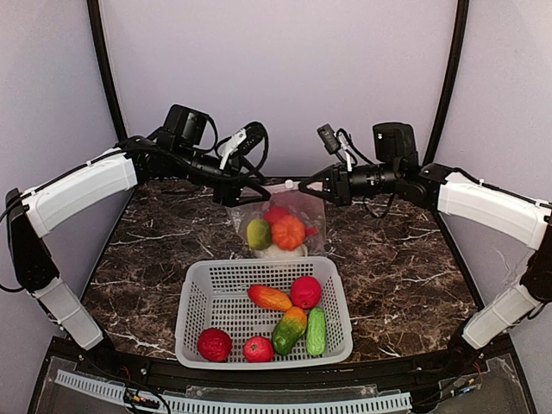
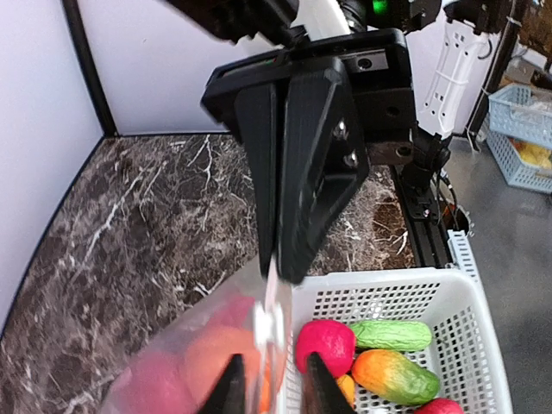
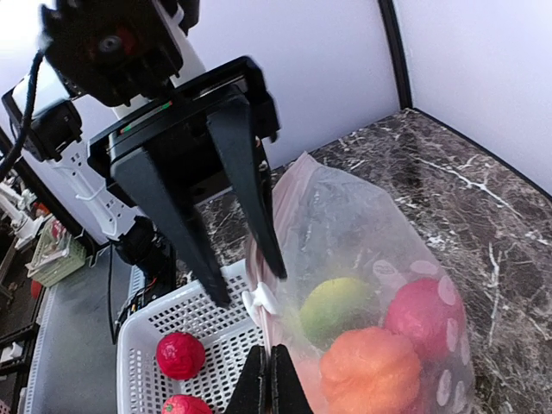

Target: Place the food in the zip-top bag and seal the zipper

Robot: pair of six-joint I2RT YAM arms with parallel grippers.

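The clear zip top bag (image 1: 239, 222) hangs upright behind the basket. Inside it show an orange pumpkin-like piece (image 3: 371, 371), a red piece (image 3: 425, 317) and a yellow-green piece (image 3: 334, 308). Along its top edge sits a white zipper slider (image 2: 268, 326), between the two grippers. My left gripper is part open, its fingers on either side of the bag's top edge without gripping it. My right gripper is shut on that thin edge, just to the right of the slider, holding the bag up.
A white basket (image 1: 184, 315) stands in front of the bag. It holds a green cucumber (image 1: 316, 331), a papaya (image 1: 289, 330) and several red or orange pieces. Bare marbled table (image 1: 401, 267) lies to both sides.
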